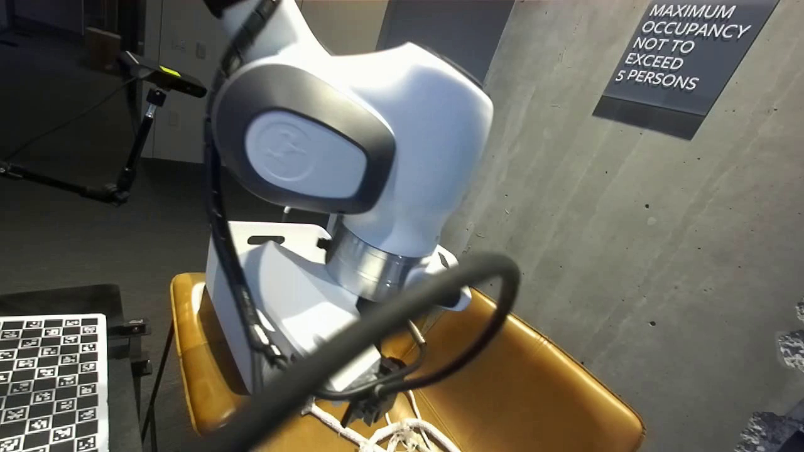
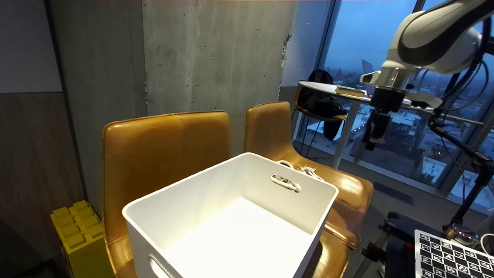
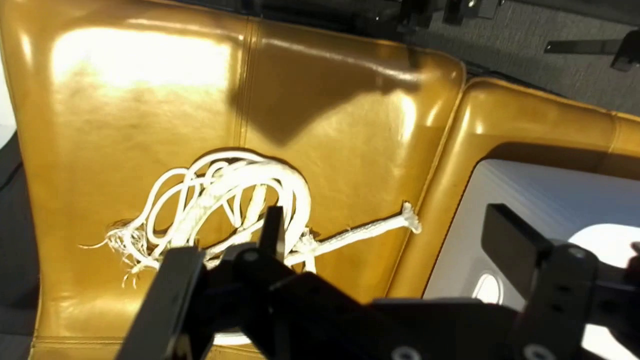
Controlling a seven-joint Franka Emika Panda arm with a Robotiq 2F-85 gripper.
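Observation:
A loose bundle of white rope (image 3: 300, 198) lies on the tan chair seat (image 3: 336, 150), its frayed strands to the left and one thick end stretching right. My gripper is open above this seat, fingers wide apart and nothing held; one finger covers part of the bundle in the wrist view. In exterior view 1 the gripper (image 1: 373, 407) is high above the rope (image 1: 399, 433), partly behind a blurred black cable. Exterior view 2 has the gripper (image 2: 377, 132) hanging high above the rope's seat, which matches the other two views.
An empty white box (image 2: 203, 178) with handle holes stands on the neighbouring chair, close to the rope's seat. The patterned board (image 1: 53, 384) lies on a dark stand to the side. Chair backs and a concrete wall (image 1: 603, 226) bound the space behind.

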